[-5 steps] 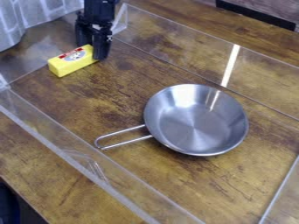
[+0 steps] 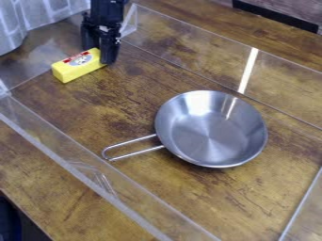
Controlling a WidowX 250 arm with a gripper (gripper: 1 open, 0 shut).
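A yellow box with red and white print point(image 2: 75, 67) lies at the upper left of the wooden surface. My dark gripper point(image 2: 101, 51) is over its right end, open, with its fingertips low by the box; whether they touch it is hard to tell. A steel pan point(image 2: 210, 128) sits at the centre right, its wire handle pointing to the lower left.
Clear plastic walls point(image 2: 75, 165) border the wooden surface. A pale crumpled sheet point(image 2: 15, 24) is at the top left corner. Bare wood lies between the box and the pan and at the upper right.
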